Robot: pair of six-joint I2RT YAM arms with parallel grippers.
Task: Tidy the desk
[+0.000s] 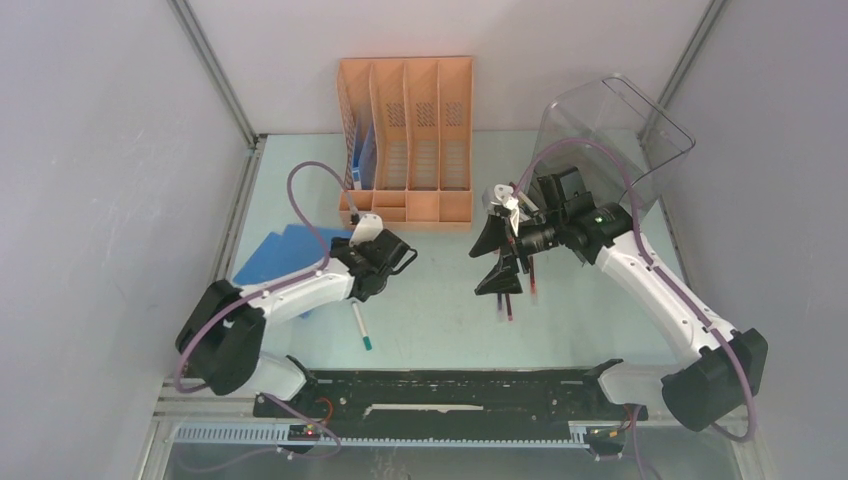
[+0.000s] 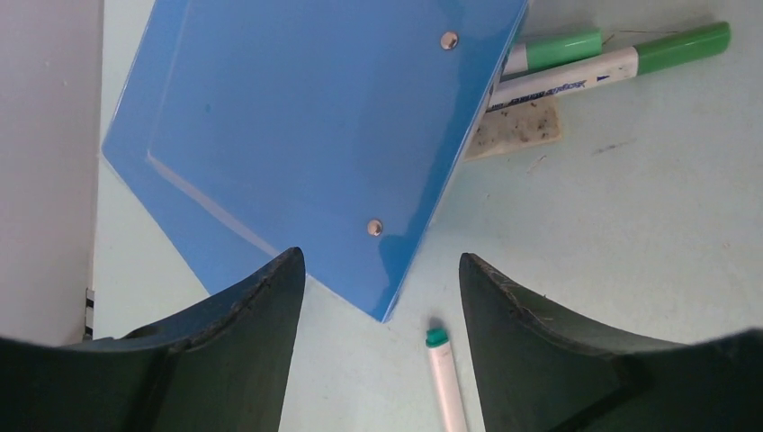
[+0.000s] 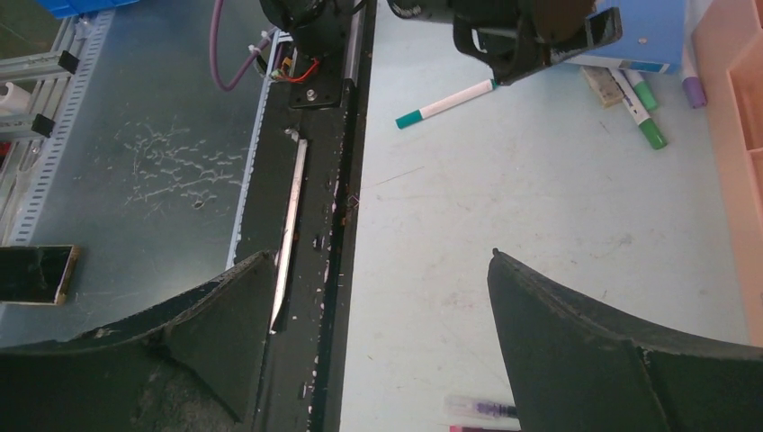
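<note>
My left gripper stands open over blue folders (image 2: 297, 108) at the desk's left, nothing between its fingers. In its view, two green-capped markers (image 2: 675, 49) and a small stained eraser-like block (image 2: 513, 135) lie beside the folders, and another marker (image 2: 447, 387) lies apart below. My right gripper is open and empty above the right half of the desk, near several pens (image 1: 532, 285). The pink organizer (image 1: 425, 130) stands at the back, with blue items (image 1: 362, 160) in its left slot.
A clear plastic bin (image 1: 590, 120) stands at the back right, partly behind my right arm. The centre and front right of the white desk (image 1: 440, 310) are largely clear. Grey walls close both sides.
</note>
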